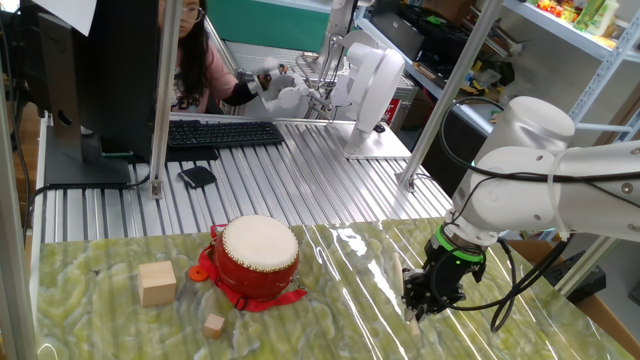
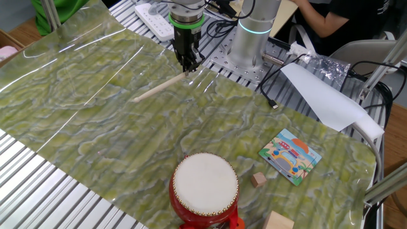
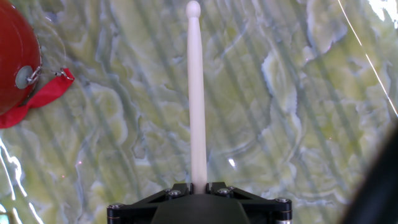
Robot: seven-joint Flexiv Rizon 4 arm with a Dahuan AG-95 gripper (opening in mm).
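Observation:
A pale wooden drumstick (image 3: 196, 106) runs straight ahead from my gripper, its round tip farthest away. The fingers close in on both sides of its near end, and the gripper is shut on it. In exterior view 2 the stick (image 2: 159, 88) stretches left from the gripper (image 2: 187, 70), low over the mat; whether it touches the mat I cannot tell. A red drum with a cream head (image 1: 261, 244) stands upright well to the left of the gripper (image 1: 414, 300) in exterior view 1. Part of the drum's red side (image 3: 15, 56) shows in the wrist view.
Beside the drum lie a larger wooden block (image 1: 157, 284) and a small wooden cube (image 2: 258, 179). A colourful picture board (image 2: 290, 156) lies flat near the cube. Green marbled mat (image 2: 82, 140) is bare between stick and drum. A keyboard (image 1: 226, 134) sits farther back.

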